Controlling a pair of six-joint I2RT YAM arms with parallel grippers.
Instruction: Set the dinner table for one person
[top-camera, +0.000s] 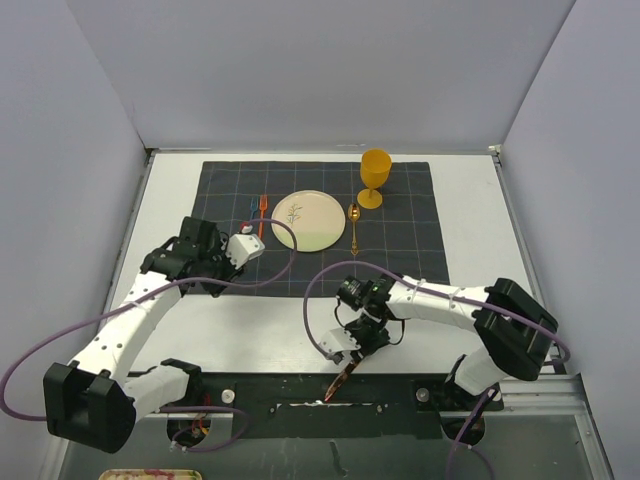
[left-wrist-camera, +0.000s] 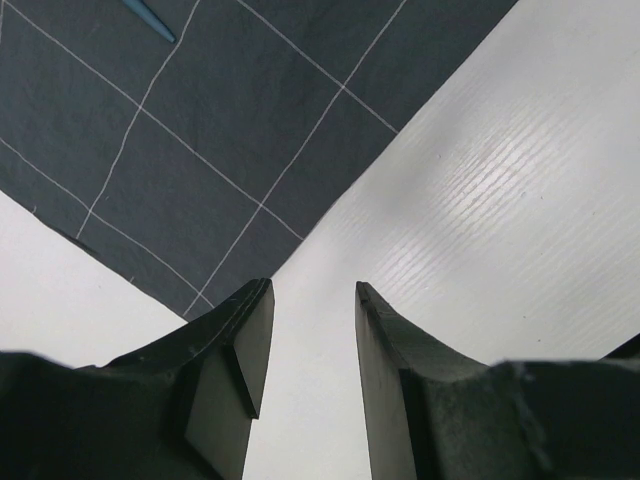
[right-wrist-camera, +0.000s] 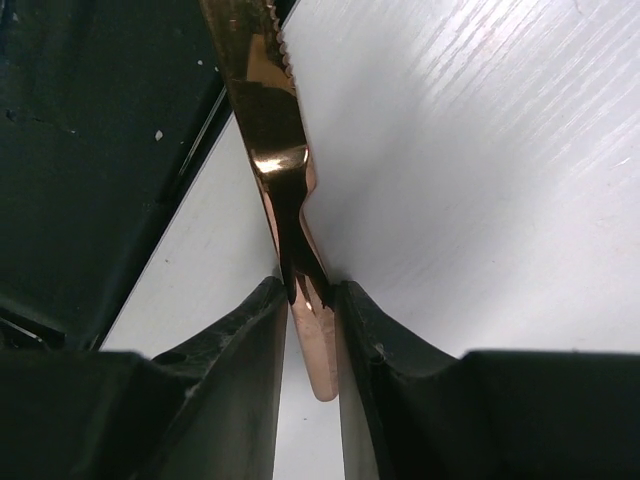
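My right gripper is shut on the handle of a shiny copper knife (right-wrist-camera: 270, 130), whose serrated blade points away from the fingers. In the top view this knife (top-camera: 341, 383) slants over the table's front edge. Over the front left of the dark placemat (top-camera: 405, 240), my left gripper stands open, with only bare white table between its fingers. A cream plate (top-camera: 308, 221) lies on the placemat, with a gold spoon (top-camera: 354, 228) to its right. Left of it are an orange fork (top-camera: 263, 208) and a blue utensil (left-wrist-camera: 148, 18). Behind right stands a yellow goblet (top-camera: 375, 172).
The white table (top-camera: 260, 330) is clear between the placemat and the dark front ledge (top-camera: 270, 397). A patterned tray (top-camera: 150, 474) shows at the bottom left edge. Purple cables loop beside both arms.
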